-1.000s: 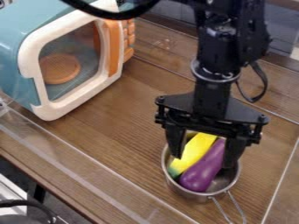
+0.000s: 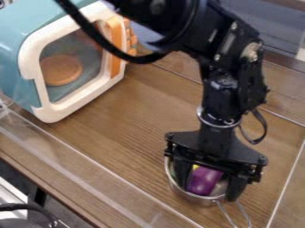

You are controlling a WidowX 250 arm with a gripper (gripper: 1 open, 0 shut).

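Note:
My black gripper [image 2: 210, 171] is lowered into a small metal pot [image 2: 186, 196] at the lower right, its fingers open on either side of a purple eggplant [image 2: 205, 182]. Whether the fingers touch the eggplant cannot be seen clearly. The gripper body covers most of the pot's inside, and the yellow item is almost wholly hidden.
A teal and white toy appliance [image 2: 57, 111] with an orange disc inside stands at the upper left. The wooden counter [image 2: 113, 142] between it and the pot is clear. A dark cable and the counter's edge are at the lower left.
The gripper has moved down into the pot, now covering the yellow item and much of the eggplant that were visible between its fingers before.

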